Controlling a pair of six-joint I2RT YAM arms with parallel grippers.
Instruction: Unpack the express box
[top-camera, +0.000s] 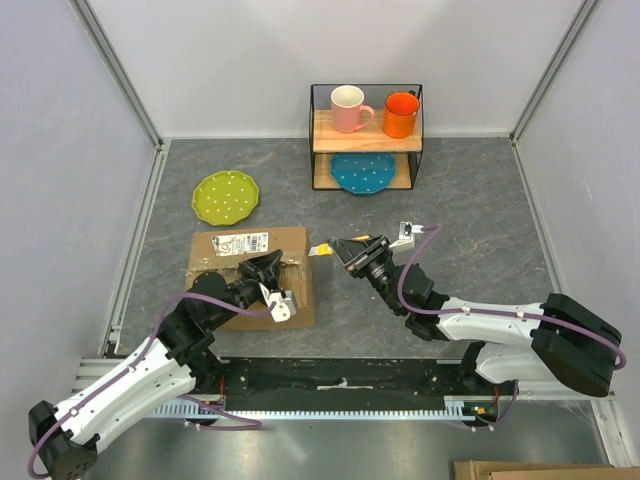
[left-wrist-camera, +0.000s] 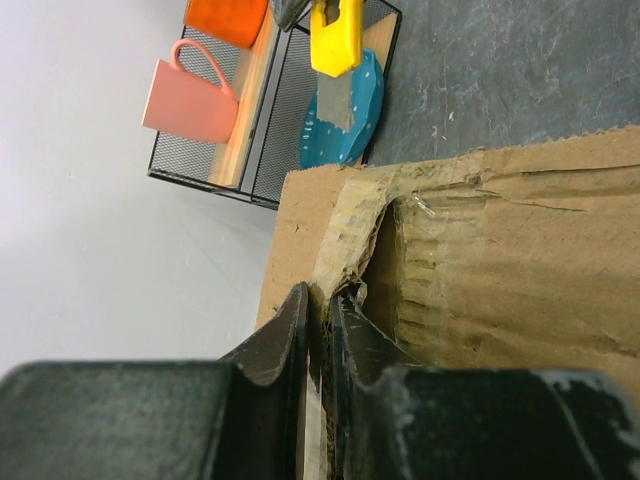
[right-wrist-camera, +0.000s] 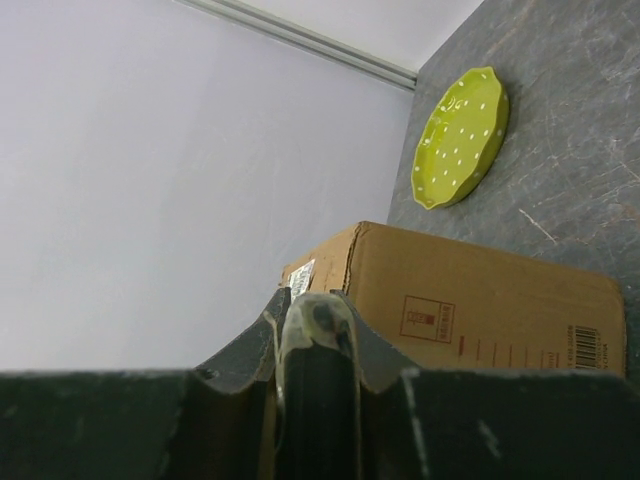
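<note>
A taped cardboard box (top-camera: 265, 320) with a white label stands at the left of the work surface. My left gripper is shut on the taped cardboard edge beside a gap in the box top. To the right of the box, my right gripper (top-camera: 343, 249) grips a cutter (left-wrist-camera: 337, 42) with a yellow body and a flat metal blade. In the top view the blade points left, close to the box's right side; whether it touches cannot be told. The right wrist view shows the dark handle (right-wrist-camera: 318, 345) between the fingers, and the box's printed side ahead.
Behind the box lies a green dotted plate (top-camera: 225, 198). At the back, a rack (top-camera: 318, 145) holds a pink mug (top-camera: 347, 110), an orange mug (top-camera: 399, 116) and a blue plate (top-camera: 363, 172). Open grey surface lies at the right. Another cardboard edge (top-camera: 540, 472) shows at the bottom right.
</note>
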